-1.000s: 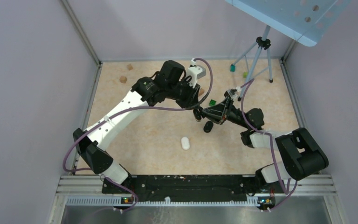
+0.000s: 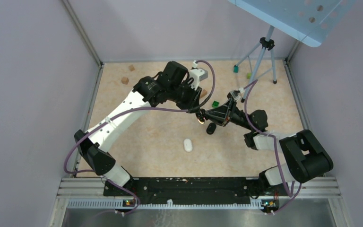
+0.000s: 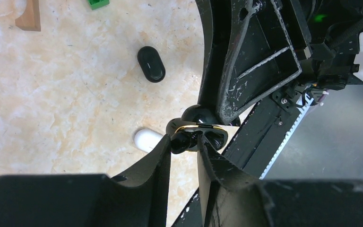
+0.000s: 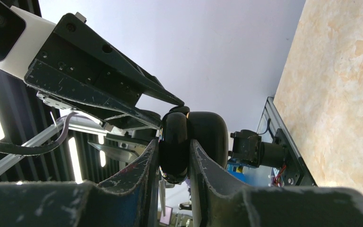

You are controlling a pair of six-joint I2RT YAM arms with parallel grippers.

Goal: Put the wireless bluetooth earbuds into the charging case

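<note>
A black charging case [image 2: 201, 116] is held up between the two grippers near the middle of the table. In the left wrist view it shows its gold rim and dark wells [image 3: 213, 139]. My left gripper is shut on a small black earbud at the case's opening. My right gripper holds the glossy case from the other side; whether its fingers are closed tight is hard to tell. A black oval object [image 3: 151, 64] and a white case [image 2: 187, 144] lie on the table below.
Small wooden blocks [image 2: 125, 80] and green blocks [image 2: 215, 103] lie toward the back. A tripod stand [image 2: 264, 54] occupies the back right. The left and front of the tabletop [image 2: 151, 146] are mostly clear.
Both arms are nearly still. In the top view, slightly more of the case's gold rim shows now than before.
</note>
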